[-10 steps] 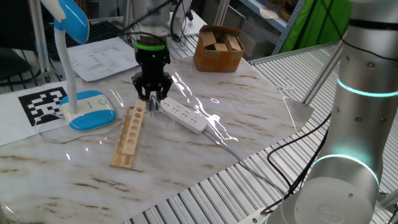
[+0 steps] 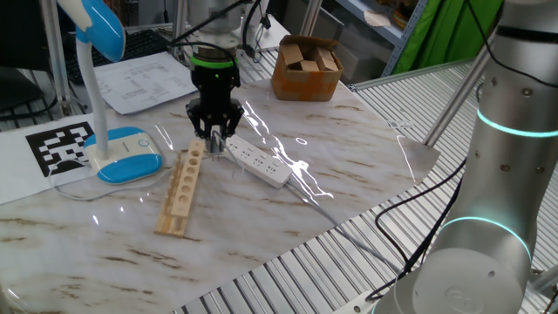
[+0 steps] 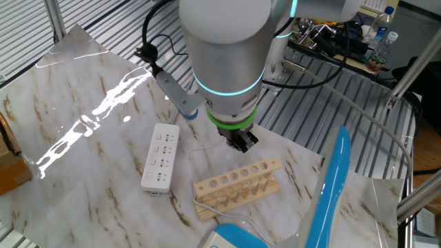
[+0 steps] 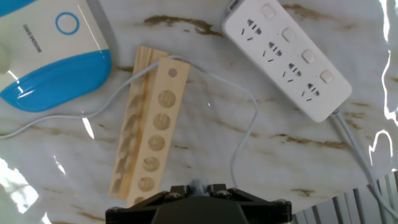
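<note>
My gripper [image 2: 214, 133] points down above the table, just past the far end of a wooden rack [image 2: 186, 187]. A small greyish thing [image 4: 198, 186] shows between its fingertips in the wrist view; it is too blurred to name, and whether the fingers grip it is unclear. The rack, with a row of round holes, lies left of the gripper in that view. A thin white cable [image 4: 253, 111] crosses the rack's end and curves down close to the fingers; its end is hidden. A white power strip [image 3: 160, 158] with several sockets lies beside the rack, apart from it.
A blue and white desk lamp [image 2: 125, 158] stands left of the rack. At the back are an open cardboard box [image 2: 307, 71] and paper sheets [image 2: 144, 83]. The strip's grey cord [image 2: 336, 225] runs off the table edge. Bare marble-patterned tabletop lies in front.
My gripper has shifted very slightly, still near the rack's far end. The rack, power strip and lamp look unmoved.
</note>
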